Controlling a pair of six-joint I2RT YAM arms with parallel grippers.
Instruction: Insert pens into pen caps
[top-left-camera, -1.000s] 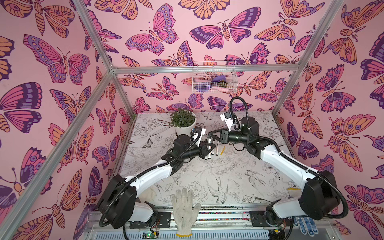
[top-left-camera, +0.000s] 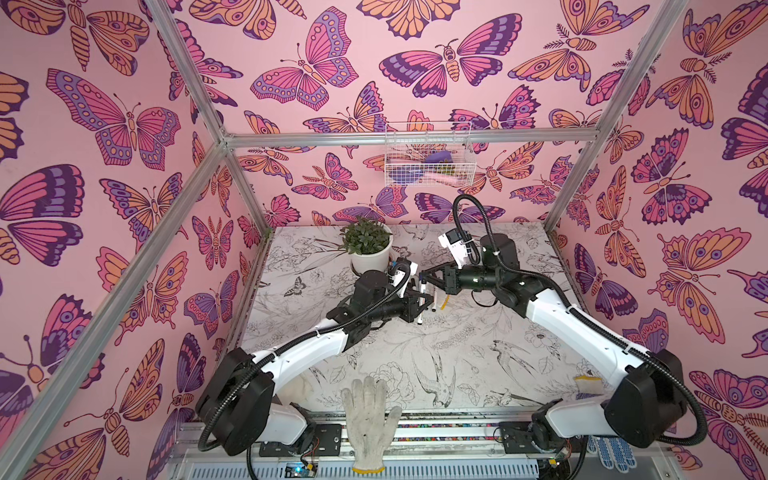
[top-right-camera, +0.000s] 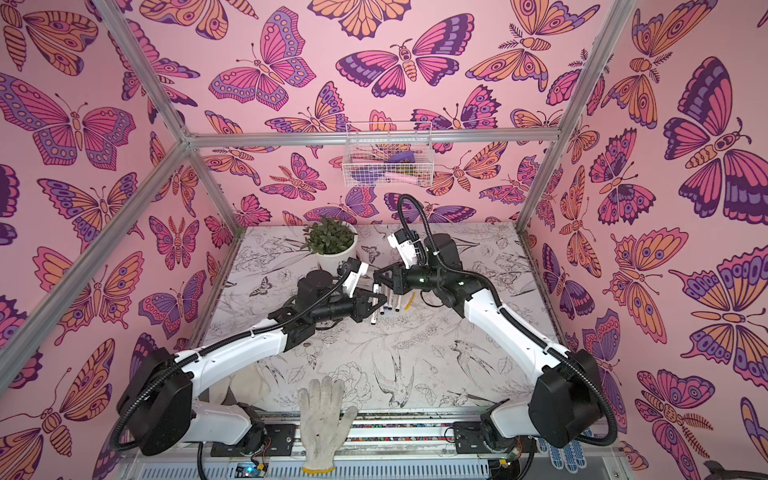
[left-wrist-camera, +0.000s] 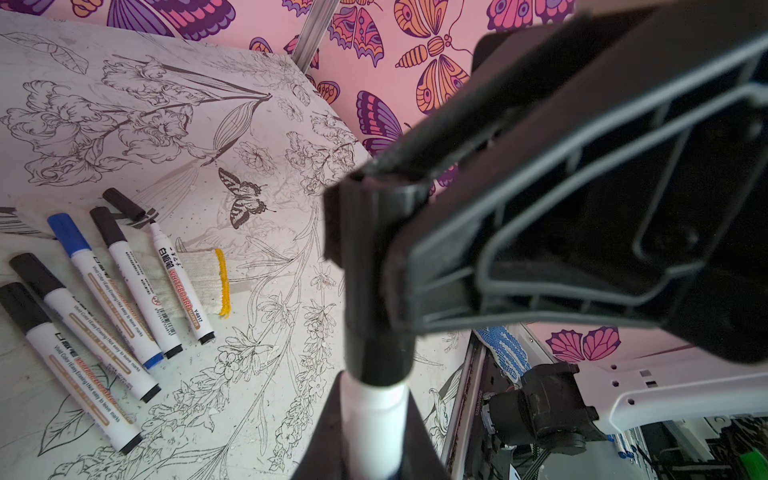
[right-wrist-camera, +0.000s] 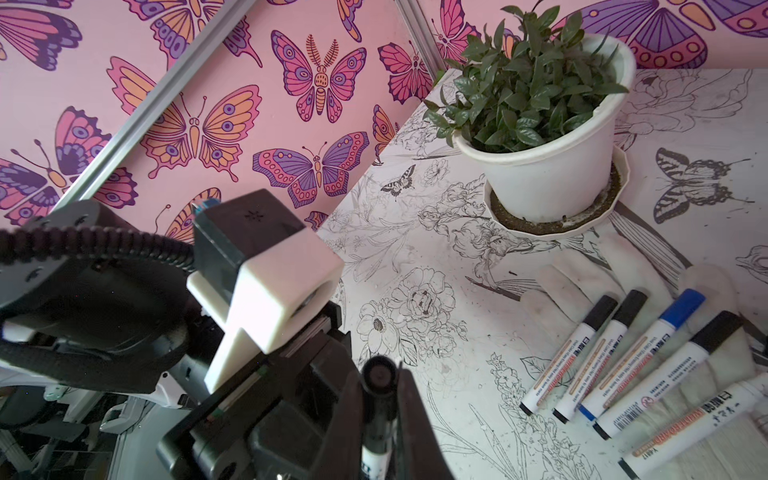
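My left gripper is shut on a whiteboard marker (left-wrist-camera: 373, 460) that stands upright above the table. Its black cap (left-wrist-camera: 373, 320) sits on the top end, meeting the white body. From above, the right gripper has its fingers either side of this cap; whether they press on it cannot be made out. On the table, several capped markers (left-wrist-camera: 108, 312) lie side by side. One more marker (left-wrist-camera: 180, 280) shows a bare thin tip, with a loose black cap (left-wrist-camera: 124, 204) just off it.
A white work glove (right-wrist-camera: 580, 280) lies beneath the row of markers. Behind them stands a potted plant (right-wrist-camera: 552, 172). Another glove (top-left-camera: 370, 424) is at the front edge. The table's front area (top-left-camera: 448, 368) is otherwise clear.
The left gripper has shifted slightly right with the marker. The right gripper has come a little lower around the marker's upper end.
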